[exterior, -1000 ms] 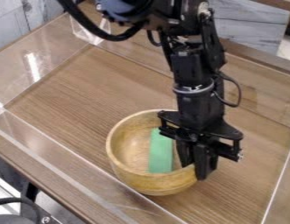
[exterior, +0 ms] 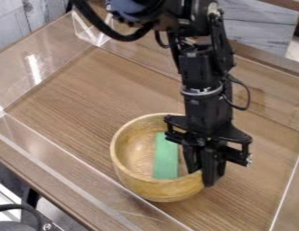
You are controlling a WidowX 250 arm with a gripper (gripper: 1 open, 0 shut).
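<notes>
A round light wooden bowl (exterior: 127,149) sits near the front of the wooden table, with a flat green object (exterior: 165,155) lying inside it. The black arm comes down from the top, and its gripper (exterior: 207,167) is at the bowl's right side, apparently shut on the bowl's rim. The fingertips are dark and partly hide that part of the rim.
The wooden table (exterior: 79,90) is clear to the left and behind the bowl, and to the right of the gripper. Clear raised edging runs along the left side, and a grey-white surface shows at the back right.
The arm and gripper have shifted very slightly to the right at the bowl's rim. The bowl and green object look almost unchanged.
</notes>
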